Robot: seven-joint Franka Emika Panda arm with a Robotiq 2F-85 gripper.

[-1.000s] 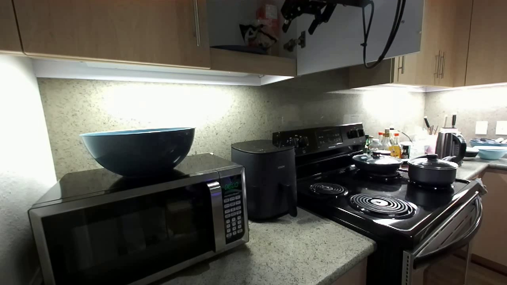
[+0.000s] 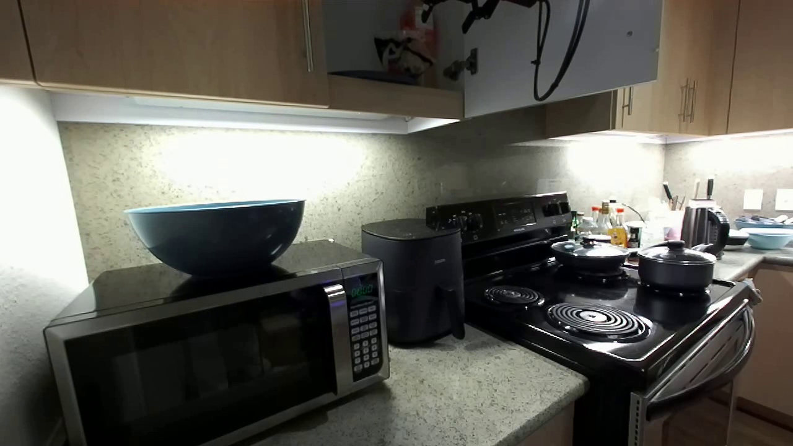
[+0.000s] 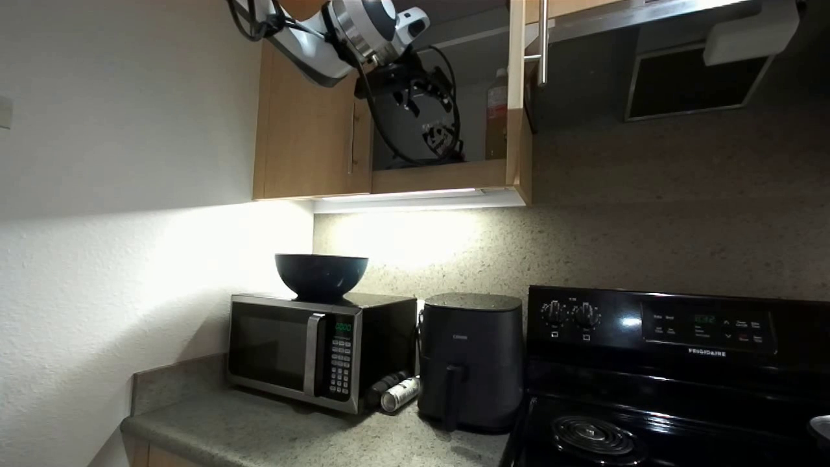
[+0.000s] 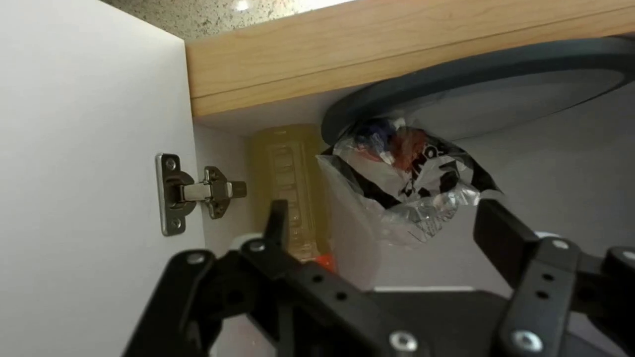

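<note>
My gripper is open, its two fingers wide apart with nothing between them. It faces into an open upper cabinet; the wrist picture looks upside down, with the cabinet's front ledge along the top. Beyond the fingertips a crumpled clear plastic bag [image 4: 443,205] with black, white and red print rests against a dark round-rimmed dish or lid [image 4: 536,59]. To its left in that view is a yellowish bottle [image 4: 288,178] with something red at its lower end. In exterior view 2 the gripper [image 3: 410,100] hangs at the cabinet opening, in front of the bag [image 3: 438,139].
The open white cabinet door [image 4: 89,178] and its hinge [image 4: 196,191] stand close to one side. Below are a microwave [image 2: 201,349] bearing a large blue bowl [image 2: 223,234], an air fryer [image 2: 412,282] and a stove [image 2: 535,312]. A cable [image 3: 381,128] loops beneath the gripper.
In exterior view 1 my gripper and its cable have shifted left and slightly up, closer to the cabinet opening. The bag, bowl and appliances have stayed in place.
</note>
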